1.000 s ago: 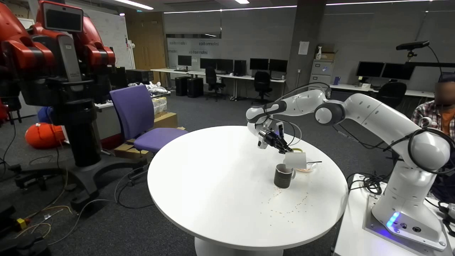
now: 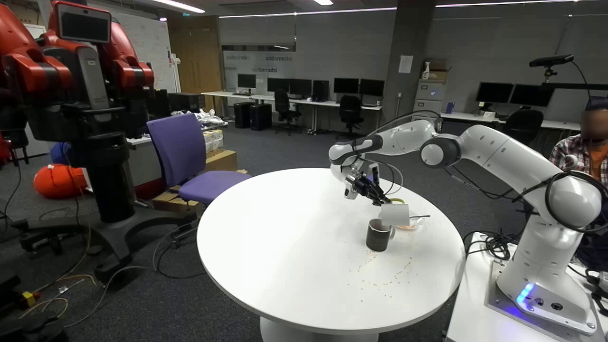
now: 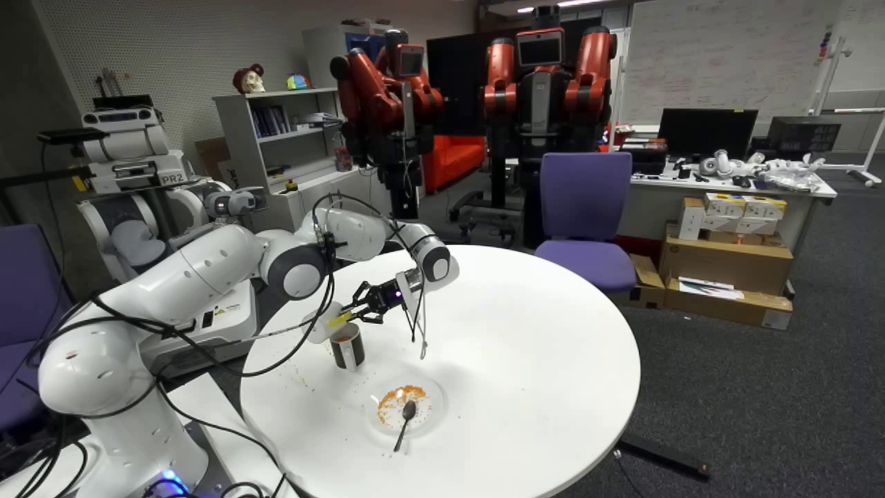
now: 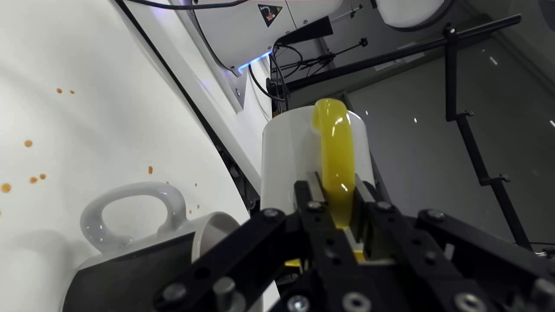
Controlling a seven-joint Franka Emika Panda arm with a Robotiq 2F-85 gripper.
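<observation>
My gripper is shut on the yellow handle of a white mug (image 4: pixel 288 156), its fingers on either side of the handle. In exterior view 1 that white mug (image 2: pixel 394 214) is tipped on its side in the air, just above a dark mug (image 2: pixel 377 235). The dark mug (image 3: pixel 348 352) stands upright on the table with its light handle toward the second exterior camera, and something orange shows inside its mouth. The tilted mug's inside is hidden in the wrist view. A clear plate (image 3: pixel 433 415) nearby holds small orange bits and a dark spoon (image 3: pixel 407 412).
Small orange bits (image 2: pixel 373 283) lie scattered on the round white table (image 2: pixel 285 239) around the dark mug. The table's far side from my base is bare. A purple chair (image 2: pixel 182 154) stands beyond its edge.
</observation>
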